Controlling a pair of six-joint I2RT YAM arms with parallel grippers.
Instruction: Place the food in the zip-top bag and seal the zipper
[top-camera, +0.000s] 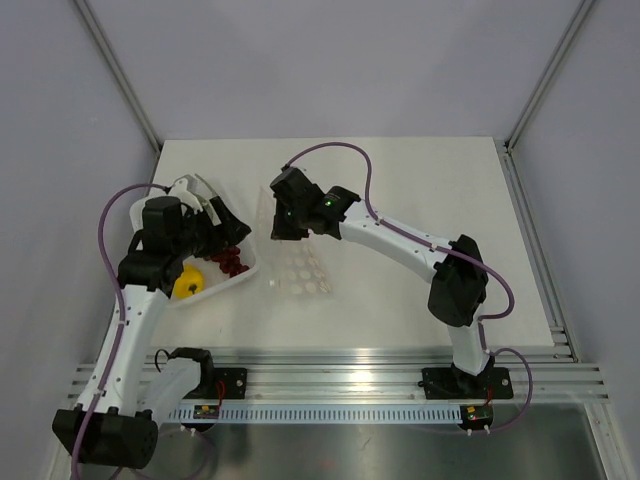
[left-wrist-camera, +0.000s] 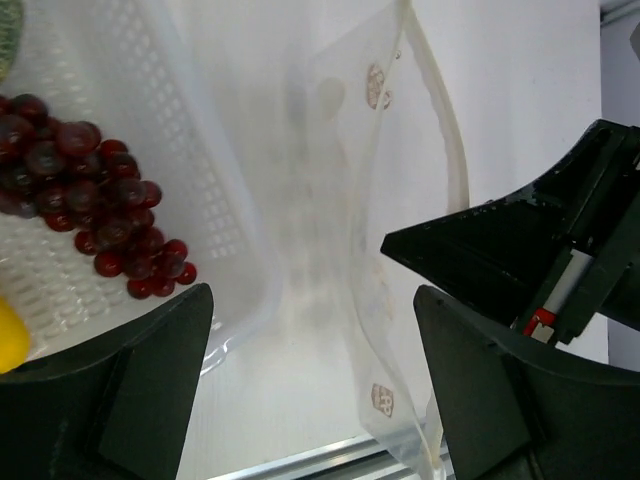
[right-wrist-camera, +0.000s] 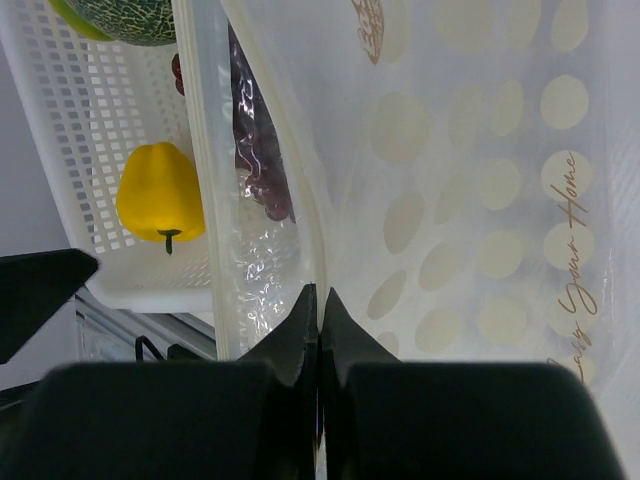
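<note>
A clear zip top bag (top-camera: 300, 270) with printed dots lies right of the white basket (top-camera: 240, 272). My right gripper is shut on the bag's zipper edge, which runs into its fingertips in the right wrist view. My left gripper hangs open over the basket's right rim, beside the bag (left-wrist-camera: 385, 320), with nothing between its fingers. Red grapes (left-wrist-camera: 110, 200) and a yellow pepper (right-wrist-camera: 160, 195) lie in the basket, along with a green round item (right-wrist-camera: 130, 20).
The white table (top-camera: 430, 180) is clear at the back and right. A metal rail (top-camera: 330, 355) runs along the front edge. Both arms' dark housings stand close over the bag and basket.
</note>
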